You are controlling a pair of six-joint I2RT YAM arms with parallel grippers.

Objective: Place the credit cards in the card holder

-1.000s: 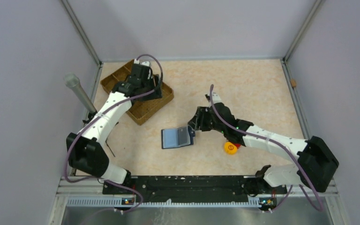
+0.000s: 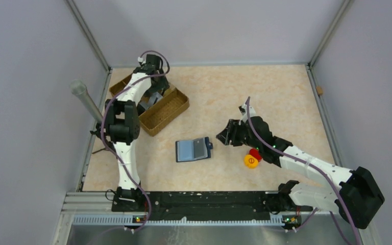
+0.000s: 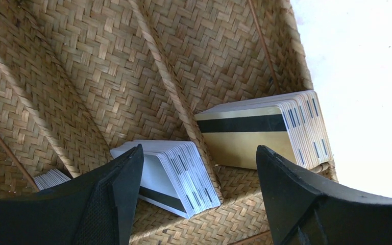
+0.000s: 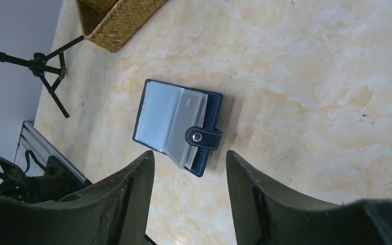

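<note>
My left gripper hangs open over the woven divided basket [image 2: 164, 118], above two stacks of cards: a white-edged stack [image 3: 189, 178] between its fingers and a gold stack with a black stripe [image 3: 245, 143] to the right. A smaller stack [image 3: 51, 179] is partly hidden by a finger. The card holder [image 4: 174, 120], dark blue with clear sleeves and a snap strap, lies open on the table, also seen in the top view. My right gripper is held above the table to the right of the holder, its fingers apart with nothing between them.
A yellow disc [image 2: 251, 162] and a red object [image 2: 256, 152] lie beside the right arm. A black stand [image 4: 41, 69] is at the left edge. The back right of the table [image 2: 280, 87] is clear.
My left gripper has moved back and left over the basket. My right gripper has drawn rightward, away from the card holder.
</note>
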